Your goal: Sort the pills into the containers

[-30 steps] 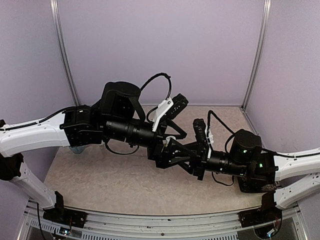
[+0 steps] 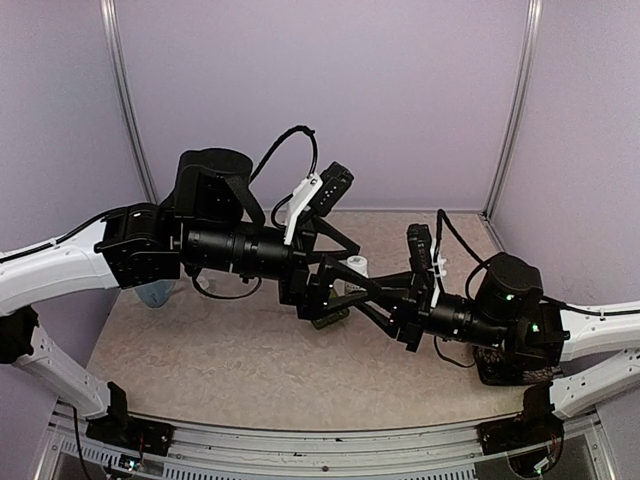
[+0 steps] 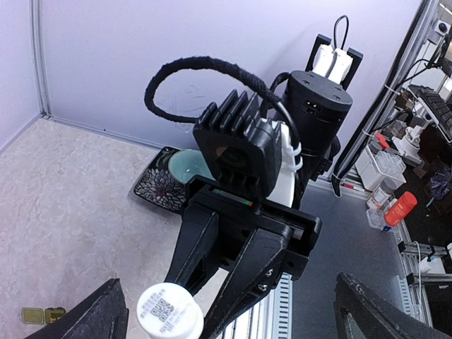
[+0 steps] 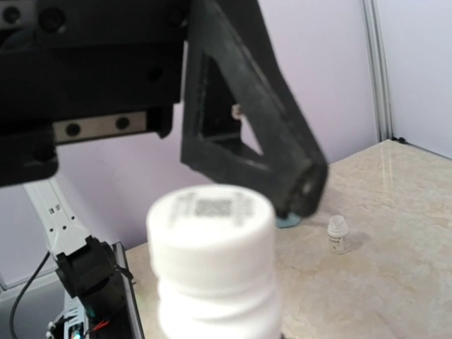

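A white pill bottle point(image 2: 356, 266) is held up above the table, with my right gripper point(image 2: 352, 298) shut on it. In the left wrist view its round cap point(image 3: 169, 311) with a printed code faces the camera, between the fingers of the right gripper. My left gripper point(image 2: 340, 270) stands open close by, empty, its dark fingers point(image 3: 95, 314) spread wide at the lower edge of its own view. From the right wrist, the bottle point(image 4: 215, 265) looks upright and its cap is free. A smaller-looking white bottle point(image 4: 337, 234) stands on the table.
A black patterned tray point(image 3: 157, 189) and a teal bowl point(image 3: 189, 165) lie behind the right gripper in the left wrist view. A blue bowl point(image 2: 155, 292) sits at the table's left. Two green-gold packets lie side by side below the grippers. The front table surface is clear.
My left gripper has drawn back to the left and slightly up. The right one has shifted a little right with the bottle, which now shows more fully. The packets below have come into sight.
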